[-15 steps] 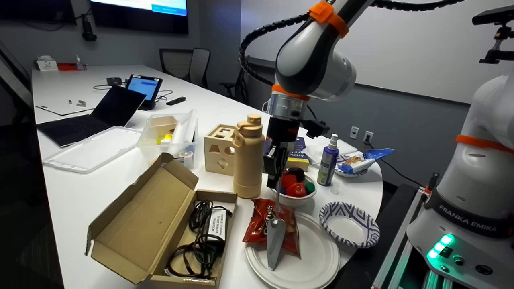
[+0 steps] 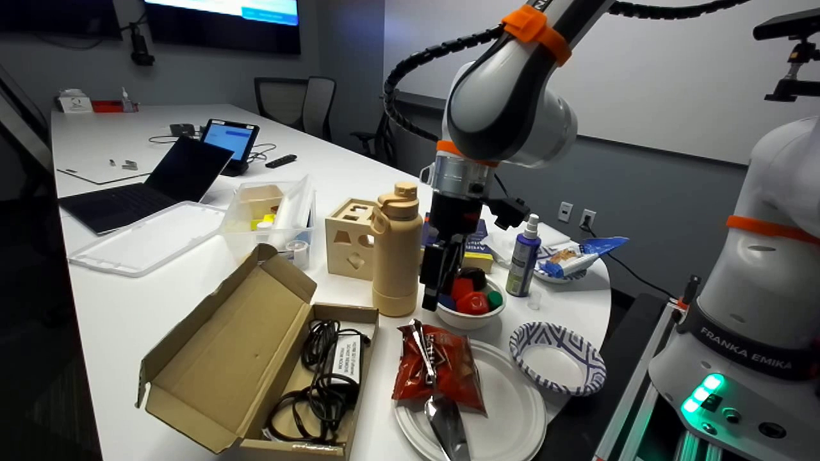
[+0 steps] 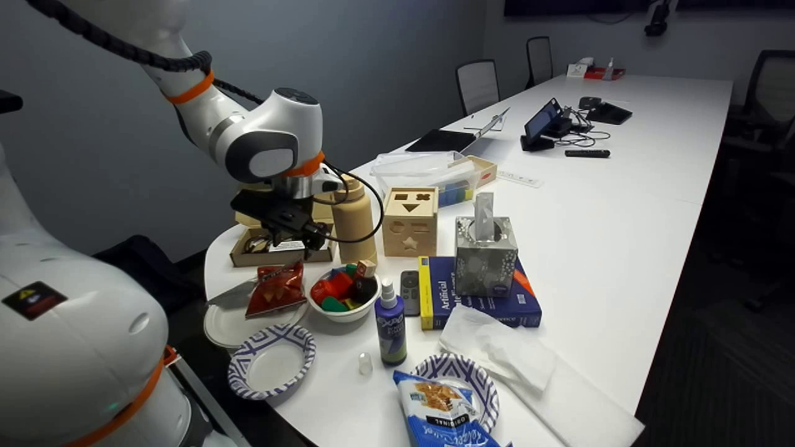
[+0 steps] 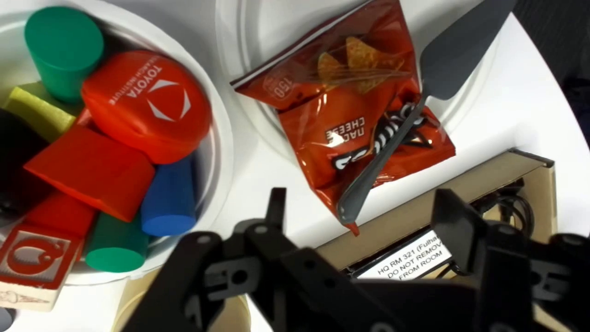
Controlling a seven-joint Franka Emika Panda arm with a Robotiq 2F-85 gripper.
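Observation:
A dark metal spatula [image 4: 396, 133] lies slantwise across a red chip bag [image 4: 332, 133]; its blade reaches over the white plate [image 2: 530, 419]. The bag rests partly on that plate. Above the handle end is my gripper, its two fingers well apart with nothing between them. In exterior view 1 the gripper's fingers [image 2: 432, 278] hang over the table just behind the bag, clear of the spatula. Exterior view 2 shows the bag [image 3: 277, 290] beside the bowl, with the spatula partly hidden behind it.
Close by stand a white bowl [image 3: 344, 316] of coloured blocks, a tan bottle [image 2: 396, 253] and an open cardboard box [image 2: 254, 384] with cables. A patterned bowl [image 2: 530, 338] and a purple spray bottle [image 2: 523, 257] are to the right. Bare table shows beyond a wooden cube [image 3: 411, 223].
The spatula hung upright from my gripper before; now it lies on the bag, released. My gripper has opened. Plate and bag have shifted a little.

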